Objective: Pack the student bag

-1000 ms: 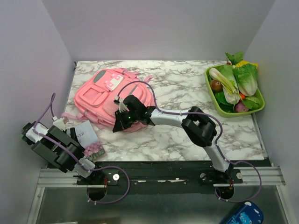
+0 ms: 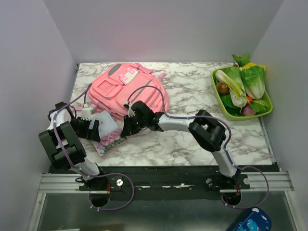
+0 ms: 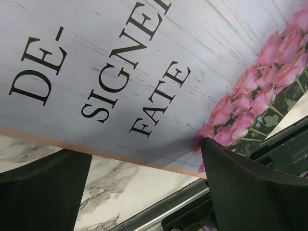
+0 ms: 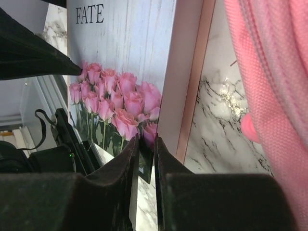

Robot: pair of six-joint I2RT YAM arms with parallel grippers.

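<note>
The pink bag [image 2: 120,91] lies flat at the back left of the table, its pink fabric [image 4: 269,62] filling the right side of the right wrist view. In front of it is a book [image 2: 108,130] with grey-white cover, rose picture and printed words. My left gripper is open at the book's left side, its fingers [image 3: 43,192] wide apart near the book's edge. My right gripper is at the book's rose-printed corner, its fingers [image 4: 126,178] nearly together with a thin gap. Whether the corner sits between them is unclear.
A green basket [image 2: 218,96] of vegetables stands at the right back. Bare marble [image 2: 192,144] is free in the middle and front right. A wall rises close to the left arm. A blue object [image 2: 252,221] lies below the table's front edge.
The bag and the book have shifted to the right in the top view. My left gripper has moved right along with the book, and the right gripper now stands at the book's corner.
</note>
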